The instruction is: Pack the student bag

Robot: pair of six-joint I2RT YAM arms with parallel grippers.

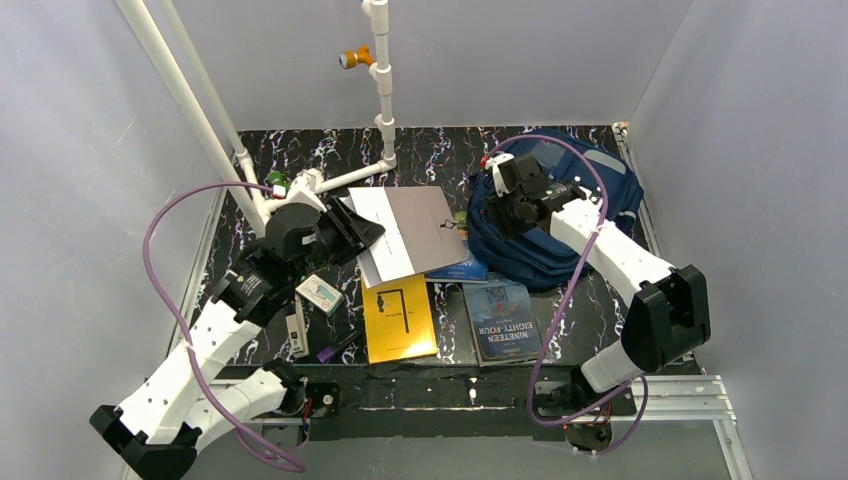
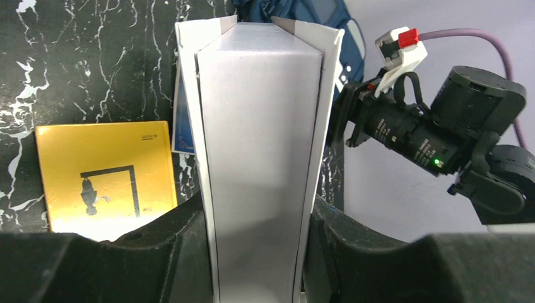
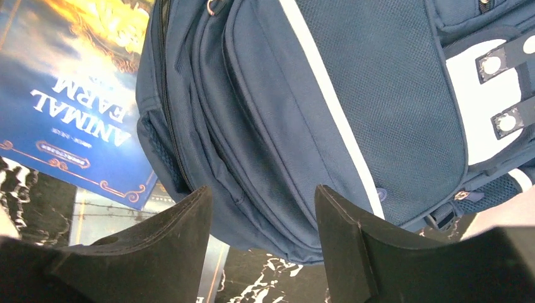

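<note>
My left gripper point(image 1: 372, 228) is shut on a thick white-and-grey hardcover book point(image 1: 424, 225), which it holds above the table, left of the bag. In the left wrist view the page edges of the book stand between both fingers and hide much of what lies behind. The navy backpack point(image 1: 600, 180) lies at the back right. Over its left part my right gripper point(image 1: 497, 212) hovers with its fingers apart. The right wrist view shows the front of the backpack point(image 3: 290, 120) beyond the fingers point(image 3: 189, 233); whether they touch it I cannot tell.
A yellow book point(image 1: 400, 318), a dark blue book point(image 1: 502, 320) and the Animal Farm book point(image 3: 82, 113) lie between the arms. Near the front left are a small box point(image 1: 320, 294), a purple marker point(image 1: 338, 347) and a pale flat item point(image 1: 297, 328). White pipes point(image 1: 385, 90) stand behind.
</note>
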